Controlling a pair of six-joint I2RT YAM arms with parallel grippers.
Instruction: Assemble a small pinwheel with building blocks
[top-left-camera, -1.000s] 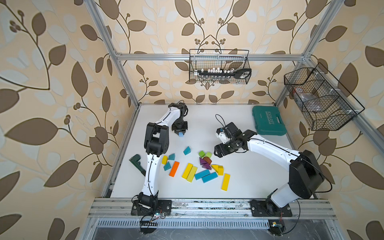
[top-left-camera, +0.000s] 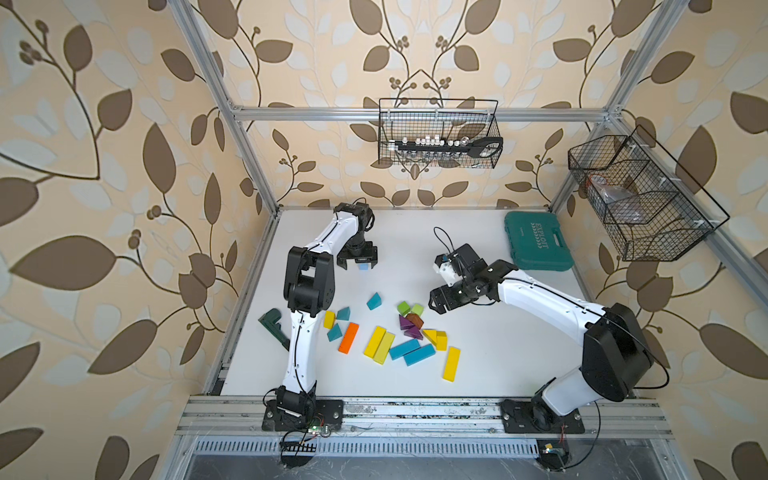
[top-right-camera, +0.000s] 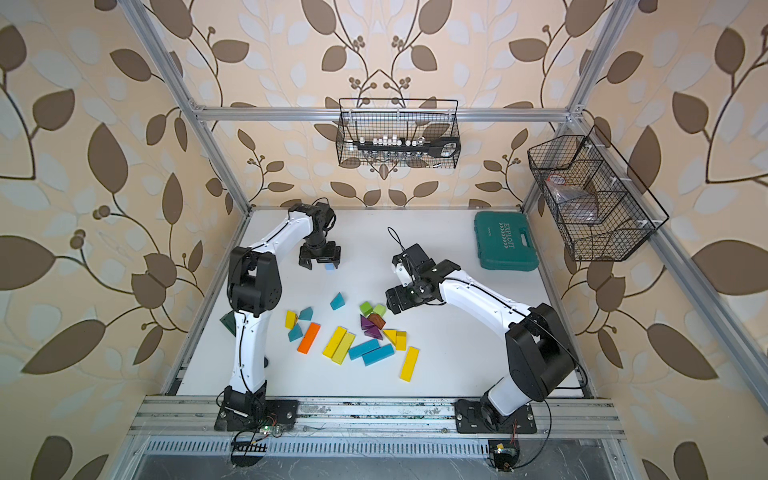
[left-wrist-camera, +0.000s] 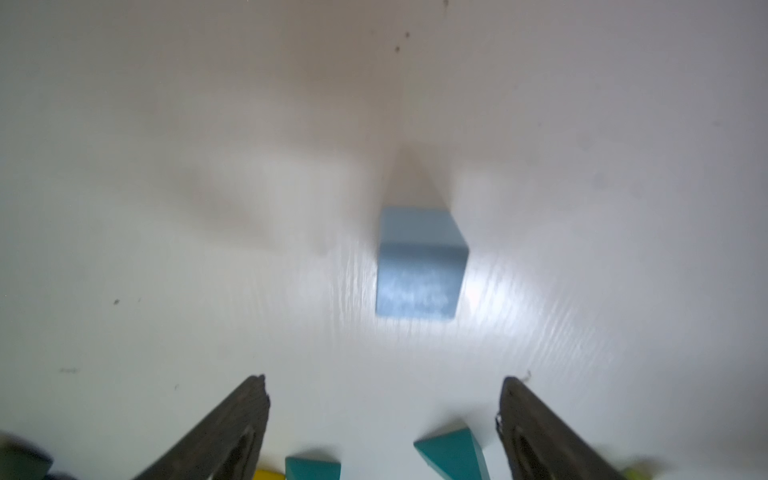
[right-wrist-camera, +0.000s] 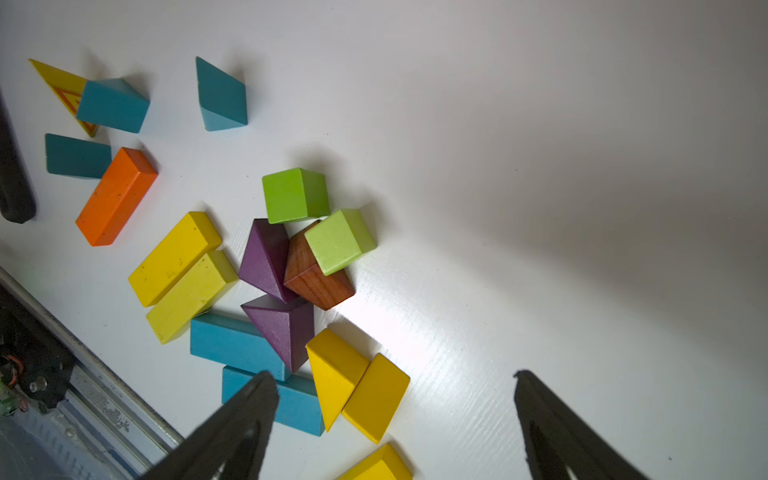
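Note:
A small blue-grey block (left-wrist-camera: 420, 276) stands alone on the white table, ahead of the fingers in the left wrist view. My left gripper (top-left-camera: 357, 265) is open, just above and behind that block, holding nothing. My right gripper (top-left-camera: 448, 301) hangs open and empty to the right of the pile. In the right wrist view lie two green blocks (right-wrist-camera: 294, 196), a brown block (right-wrist-camera: 313, 276), two purple wedges (right-wrist-camera: 288, 324), two blue bars (right-wrist-camera: 237, 341), two long yellow bars (right-wrist-camera: 176, 257), an orange bar (right-wrist-camera: 117, 196), several teal wedges (right-wrist-camera: 222, 97) and more yellow pieces (right-wrist-camera: 376, 397).
A green case (top-left-camera: 537, 241) lies at the back right. On the left edge rests a dark green tool (top-left-camera: 273, 326). Wire baskets (top-left-camera: 438, 137) hang on the walls. The back middle and right front of the table are clear.
About a second ago the left gripper looked narrower around the blue-grey block; now its fingers are spread wider, and the arm has shifted slightly left. The right arm barely differs.

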